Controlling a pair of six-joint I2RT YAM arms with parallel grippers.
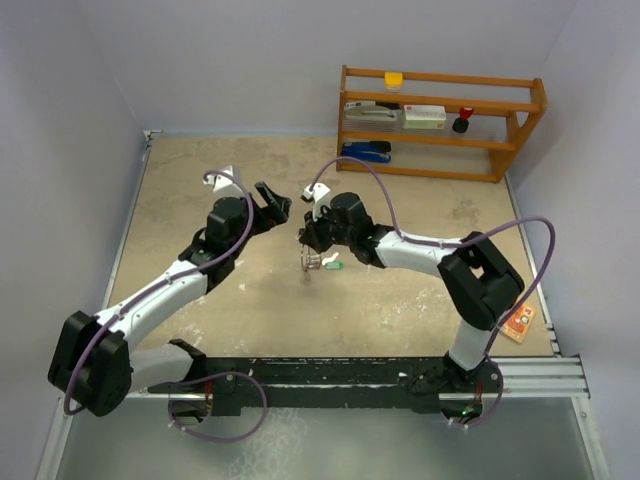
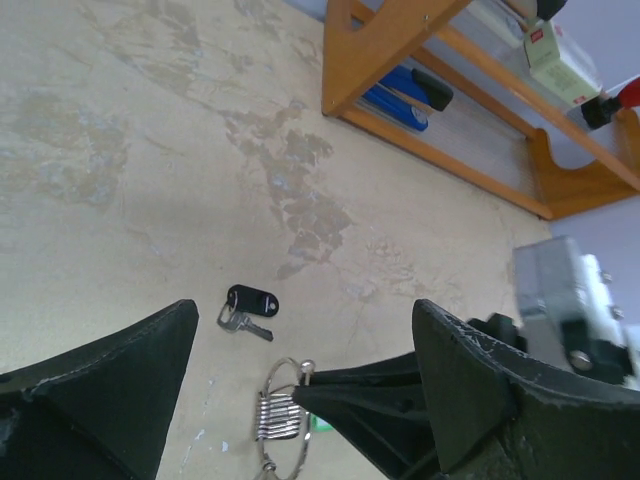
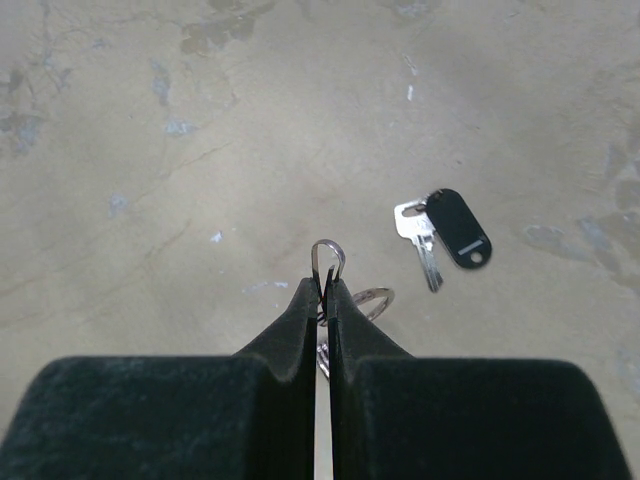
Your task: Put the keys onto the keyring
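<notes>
Pinched in my right gripper is the thin metal keyring (image 3: 330,256), whose loop rises between the fingertips. In the left wrist view the keyring (image 2: 280,416) hangs at the right gripper's dark fingertips, with a coiled middle and a green tag (image 2: 320,424) beside it. A silver key (image 3: 420,240) with a black tag (image 3: 459,229) lies on the table, apart from the ring. My left gripper is open and empty, above and left of that key (image 2: 243,322). From the top, my right arm hides the black tag.
A wooden rack (image 1: 440,138) with a blue stapler (image 1: 367,151) and a white box (image 1: 424,117) stands at the back right. An orange card (image 1: 518,322) lies by the right edge. Free table surrounds the key.
</notes>
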